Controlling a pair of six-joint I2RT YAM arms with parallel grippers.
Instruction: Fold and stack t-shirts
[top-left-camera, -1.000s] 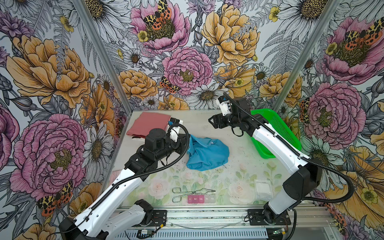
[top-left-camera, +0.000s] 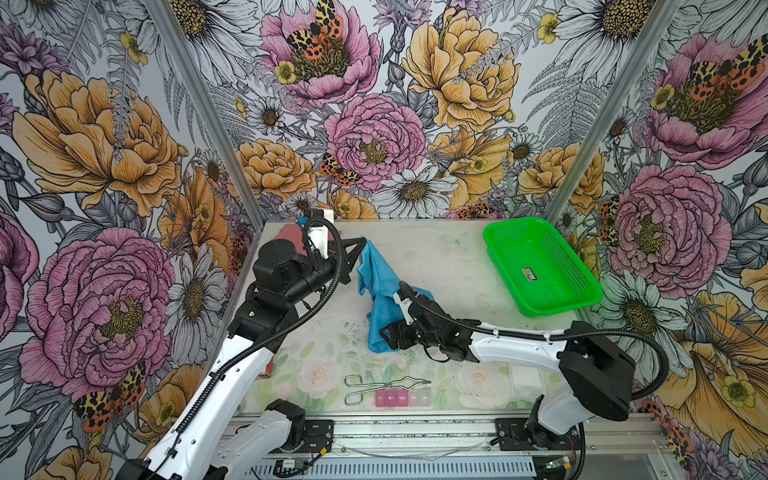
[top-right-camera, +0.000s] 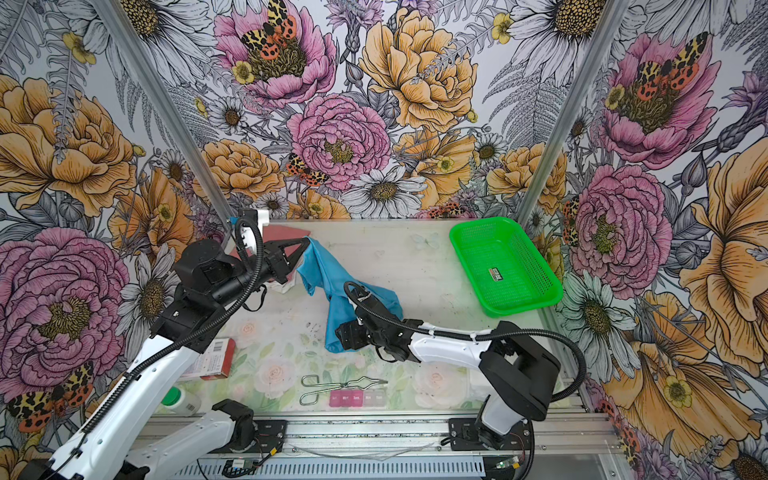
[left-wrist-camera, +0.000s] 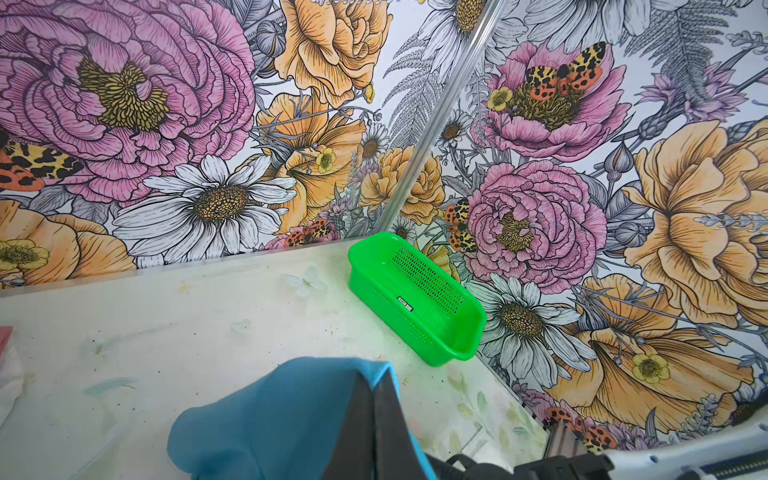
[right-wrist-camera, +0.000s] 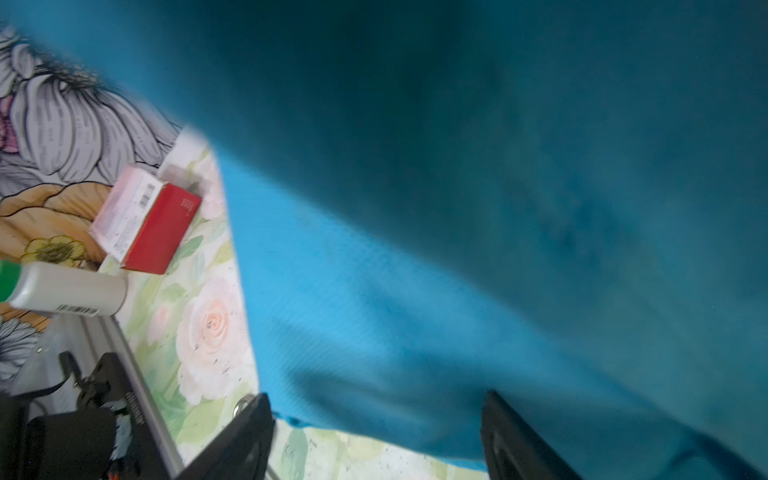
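A blue t-shirt (top-left-camera: 384, 280) hangs crumpled from my left gripper (top-left-camera: 360, 244), its lower part trailing over the middle of the table. In the left wrist view the fingers (left-wrist-camera: 385, 432) are closed together with the blue cloth bunched around their tips. My right gripper is open, low down beside the shirt's lower edge; blue cloth (right-wrist-camera: 384, 320) fills most of the right wrist view beyond its fingers, not visibly pinched. A folded red t-shirt (top-right-camera: 284, 233) lies at the back left, partly hidden behind my left arm.
An empty green basket (top-left-camera: 540, 268) stands at the back right. Metal tongs (top-left-camera: 384, 385) and a pink pill organizer (top-left-camera: 402, 397) lie at the front. A red and white box (top-right-camera: 214, 358) and a white bottle (top-right-camera: 184, 400) sit at the front left. The back middle is clear.
My left gripper has moved up and left, stretching the blue shirt upward off the table. The right gripper has come from the back right down to the front of the shirt.
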